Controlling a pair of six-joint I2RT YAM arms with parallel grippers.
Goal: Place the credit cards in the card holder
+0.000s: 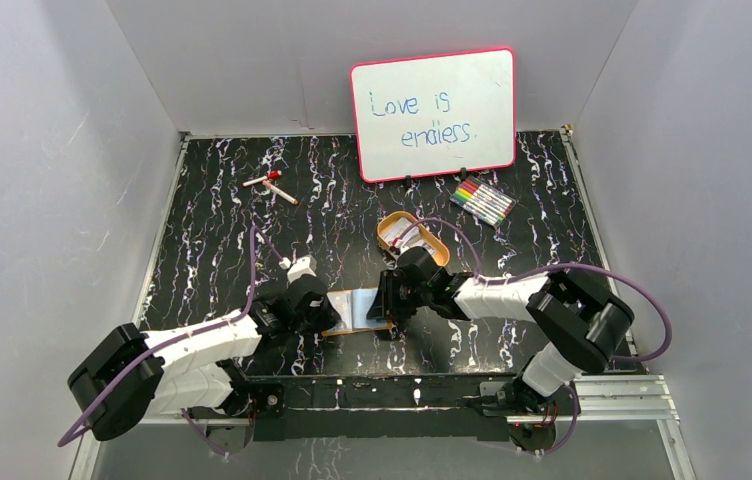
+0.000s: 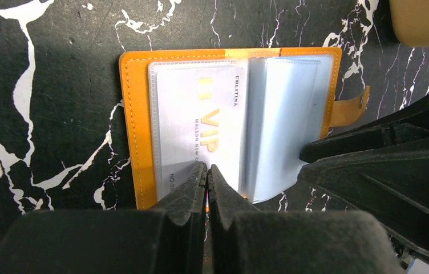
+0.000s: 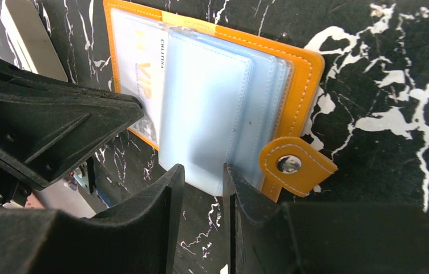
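The orange-edged card holder (image 2: 135, 131) lies spread open on the dark table. Its left sleeve carries a white VIP card (image 2: 178, 108); pale blue, translucent sleeves (image 3: 201, 108) fill the right side. My left gripper is shut, its tips over the lower part of the VIP card, with nothing visible between them. Over the front edge of the blue sleeves stands my right gripper, partly open. The sleeve edge shows in the gap between its fingers, but I cannot tell whether they touch it. More cards (image 1: 404, 233) lie in a tan basket (image 1: 439, 245).
That basket stands just behind the right gripper. The holder's snap strap (image 3: 298, 164) sticks out to the right. Loose markers (image 1: 280, 192), a marker pack (image 1: 483, 201) and a whiteboard (image 1: 434, 115) are farther back. Both grippers are close together over the holder.
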